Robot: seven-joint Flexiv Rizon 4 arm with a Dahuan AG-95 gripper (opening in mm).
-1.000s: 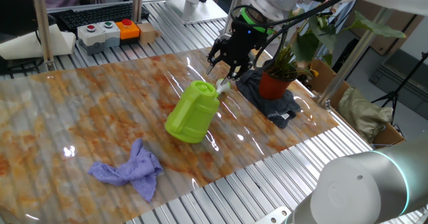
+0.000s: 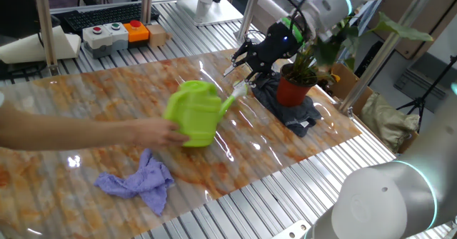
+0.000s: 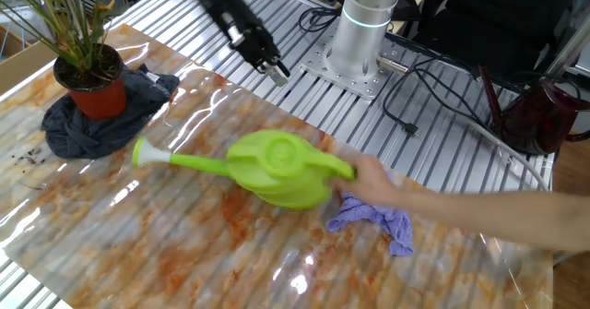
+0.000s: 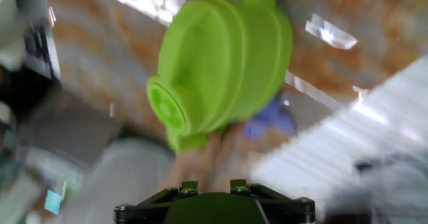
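A light green watering can [image 2: 194, 114] is held by a person's hand [image 2: 161, 132] above the table. Its spout, tipped with a white rose [image 3: 149, 154], points toward the potted plant in exterior view 2. My gripper [image 2: 239, 76] hangs above the table between the can and the plant. Its two fingertips [image 4: 189, 186] stand apart in the wrist view, and nothing shows between them. The plant's brown pot [image 2: 291, 90] stands upright on a dark grey cloth [image 3: 69, 129]. In the wrist view, the can fills the upper middle, out beyond the fingers.
A crumpled purple cloth [image 2: 146, 182] lies on the marble-patterned sheet [image 2: 43, 125]. Button boxes [image 2: 107, 39] and a keyboard [image 2: 100, 14] sit at the back left. A dark red kettle [image 3: 535, 115] stands at the right in exterior view 2. The person's arm [image 2: 64, 128] crosses the table.
A hand reached in from the left and took hold of the watering can, which has turned and shifted left. My arm has swung and the gripper has tilted, still near the plant.
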